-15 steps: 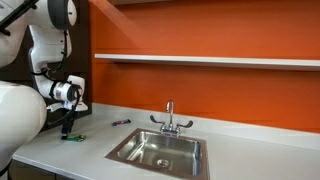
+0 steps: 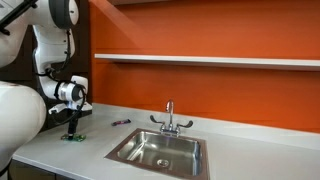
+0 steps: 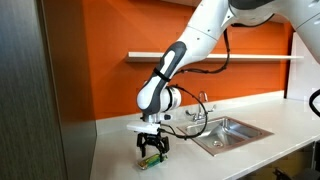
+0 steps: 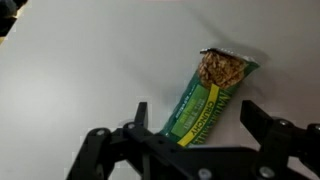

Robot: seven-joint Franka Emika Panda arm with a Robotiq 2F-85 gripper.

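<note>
A narrow green packet (image 4: 205, 100) with a brown food picture at one end lies on the pale counter. It runs diagonally in the wrist view. Just over it, my gripper points down and stands open, one dark fingertip (image 4: 141, 114) to the packet's left and the other to its right. The packet (image 3: 152, 161) also shows beneath the gripper (image 3: 152, 150) in exterior view 2. From exterior view 1, the packet (image 2: 73, 138) appears at the counter's left end. Whether the fingers touch it is not clear.
Right of the arm, a steel sink (image 2: 112, 156) is set into the counter, with a faucet (image 2: 170, 112) behind it. A small dark object (image 2: 121, 122) lies near the back wall. A white shelf (image 2: 200, 61) runs above. Bare counter lies between packet and sink.
Over the last second my gripper has shifted slightly right above the packet in exterior view 1. The packet looks unmoved.
</note>
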